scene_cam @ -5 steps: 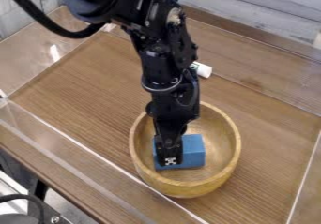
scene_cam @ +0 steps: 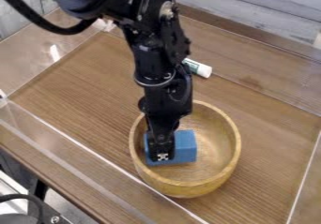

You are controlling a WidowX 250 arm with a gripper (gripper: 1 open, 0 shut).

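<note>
A blue block (scene_cam: 179,147) sits inside a round wooden bowl (scene_cam: 213,176). The black gripper (scene_cam: 160,149) reaches down into the bowl at the block's left side, its fingers closed on the block, which is partly hidden behind them.
A small white cylindrical object (scene_cam: 200,68) lies behind the bowl, partly hidden by the arm. The wooden table (scene_cam: 75,97) is bare to the left and right, with clear strips along its edges and a white plank wall at the back.
The gripper and the blue block have shifted slightly to the left within the bowl, and the arm stands a little more upright.
</note>
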